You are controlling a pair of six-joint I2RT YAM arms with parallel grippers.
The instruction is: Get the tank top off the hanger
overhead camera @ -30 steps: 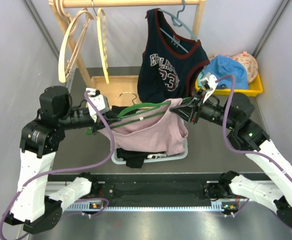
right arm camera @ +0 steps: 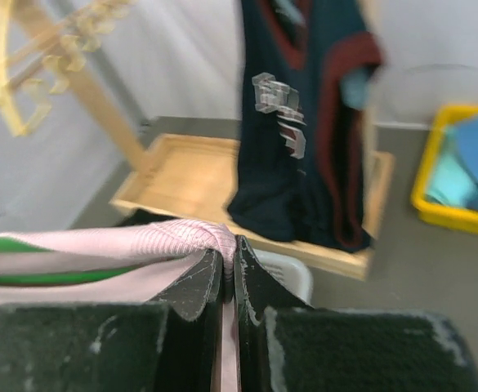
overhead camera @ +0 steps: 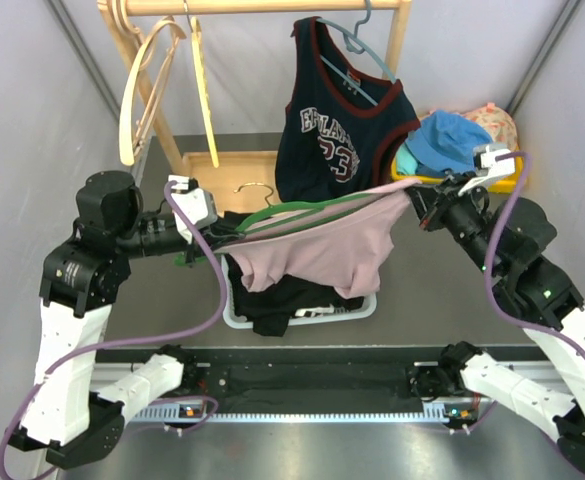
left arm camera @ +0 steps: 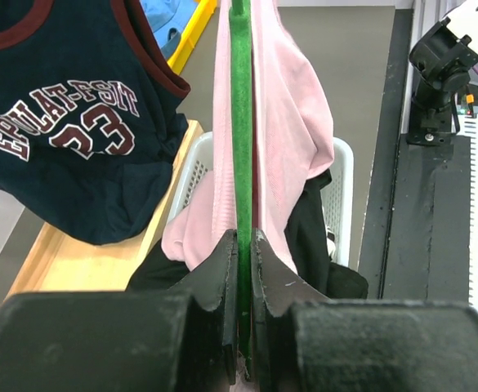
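Note:
A pink tank top (overhead camera: 322, 248) stretches between my two grippers, its body hanging down over a basket. Inside it runs a green hanger (overhead camera: 307, 208), whose metal hook (overhead camera: 256, 187) points away from me. My left gripper is shut on one end of the green hanger (left arm camera: 240, 106). At the other side my right gripper is shut on the bunched pink fabric (right arm camera: 189, 237) of the top. In the top view that held cloth reaches right, past the visible green bar. Folds hide the hanger's far end.
Below the cloth stands a white basket (overhead camera: 234, 318) with black clothing (overhead camera: 270, 316). Behind, a navy jersey (overhead camera: 337, 125) hangs from the wooden rack (overhead camera: 262, 6), with bare hangers at its left. A yellow bin (overhead camera: 505, 184) stands at the back right.
My right gripper has moved to the right with the pink fabric, drawing it out taut beyond the hanger. The left arm has stayed in place.

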